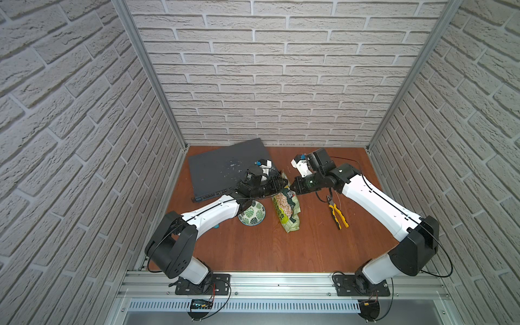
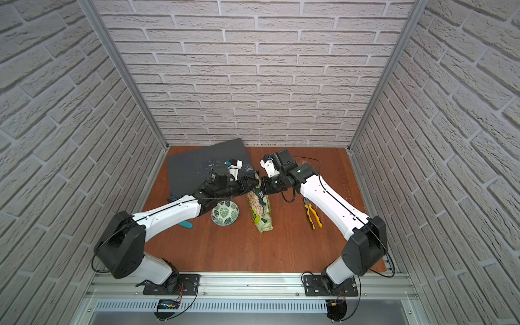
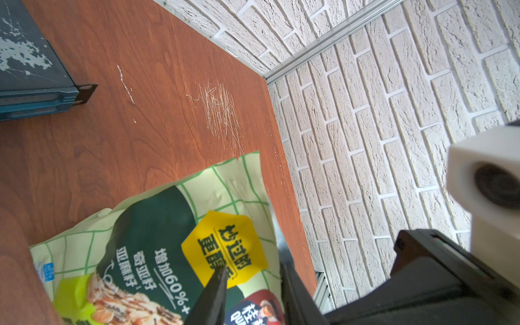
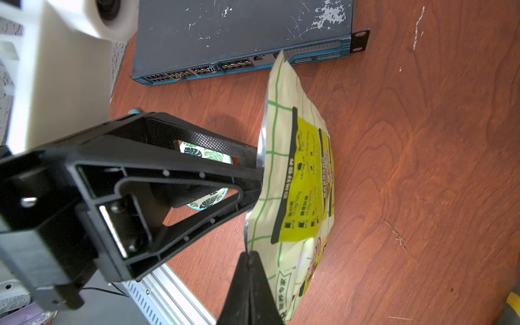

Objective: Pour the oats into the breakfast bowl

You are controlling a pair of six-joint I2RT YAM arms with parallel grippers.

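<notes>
The green-and-yellow oats bag stands in the middle of the table, its upper end up between the two arms. The round leaf-patterned bowl sits to its left, partly seen under the left arm in the right wrist view. At the bag's upper edge, my left gripper has its fingers apart, bag print showing behind them. My right gripper is shut close to the bag's silvery edge; nothing shows between its fingertips. The bag's opening and contents are hidden.
A dark network switch lies at the back left. Yellow-handled pliers lie on the right, and a teal object shows beyond the left arm. The front middle of the table is clear.
</notes>
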